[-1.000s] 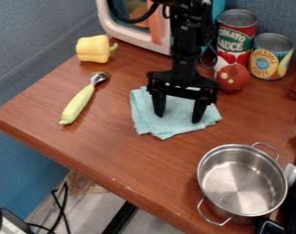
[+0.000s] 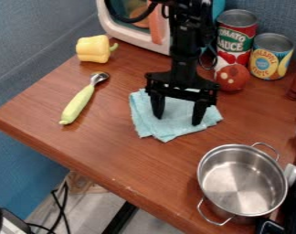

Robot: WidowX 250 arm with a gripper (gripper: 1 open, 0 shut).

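Observation:
My black gripper (image 2: 177, 110) points straight down over a folded light-blue cloth (image 2: 175, 129) on the wooden table, its two fingertips at the cloth's surface and spread apart. The gripper looks open; whether any fabric sits between the fingers is hard to tell.
A steel pot (image 2: 242, 187) stands at the front right of the table. A scoop (image 2: 78, 103) and a yellow pepper (image 2: 93, 49) lie to the left. A tomato (image 2: 232, 79), two cans (image 2: 271, 57) and a white toy appliance (image 2: 138, 32) line the back. The front left is clear.
The gripper has shifted very slightly, and the cloth has shifted and turned slightly under it; otherwise the scene looks the same.

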